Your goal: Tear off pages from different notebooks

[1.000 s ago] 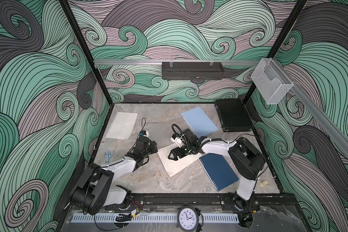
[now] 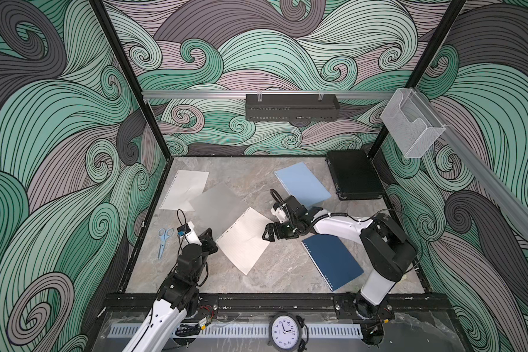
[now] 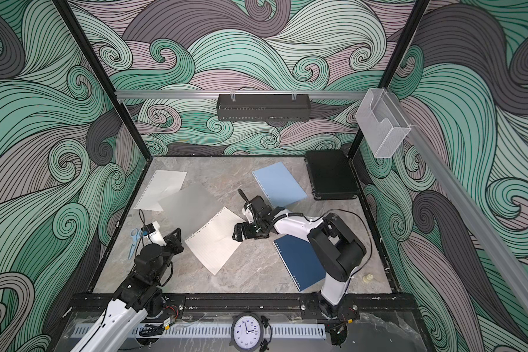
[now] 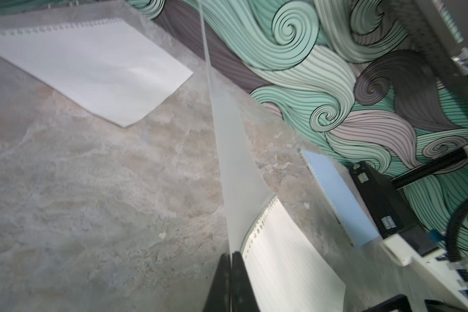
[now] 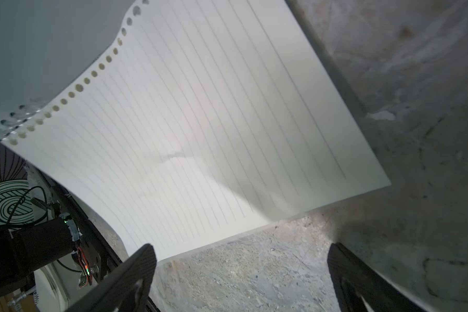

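An open spiral notebook lies mid-table, with its lined white page [image 2: 246,241] on the right of the rings and its grey cover [image 2: 220,206] folded out to the left. My left gripper is shut on the grey cover's near edge, which rises as a thin strip from between the fingertips in the left wrist view. Over the right part of the lined page, my right gripper stands open with nothing between its fingers. The lined page [image 5: 192,119] bulges slightly there.
A white notebook [image 2: 184,190] is at back left, a light blue notebook [image 2: 302,183] at back centre-right, and a dark blue notebook [image 2: 334,262] under the right arm. Blue scissors [image 2: 163,240] lie at the left edge. A black case [image 2: 353,174] fills the back right corner.
My left gripper has moved left and nearer. The open notebook has shifted and turned, its rings now slanting. The right gripper has moved slightly to the right.
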